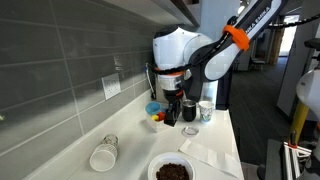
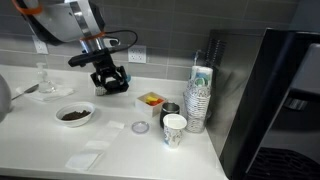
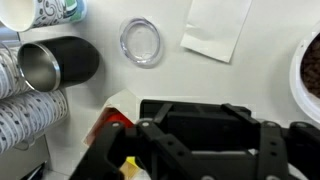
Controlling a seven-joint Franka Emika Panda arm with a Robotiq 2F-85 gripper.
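Observation:
My gripper (image 2: 107,84) hangs above the counter, behind and to the right of a white bowl of dark bits in exterior view 2. A dark, flat-edged thing (image 3: 197,122) sits between its fingers in the wrist view; the fingers look shut on it. Exactly what this dark thing is cannot be made out, and the fingertips are mostly hidden. The white bowl (image 1: 168,177) stands in the front of exterior view 1. A small white box (image 2: 152,106) with red and yellow items inside stands beside the gripper, partly covered by it in the wrist view.
A dark metal cup (image 3: 60,63), a patterned white cup (image 2: 174,130) and a clear round lid (image 3: 141,42) lie near the box. Tall stacked cups (image 2: 197,98) stand behind. White paper sheets (image 2: 82,160) lie in front. A cylinder (image 1: 103,156) lies near the wall.

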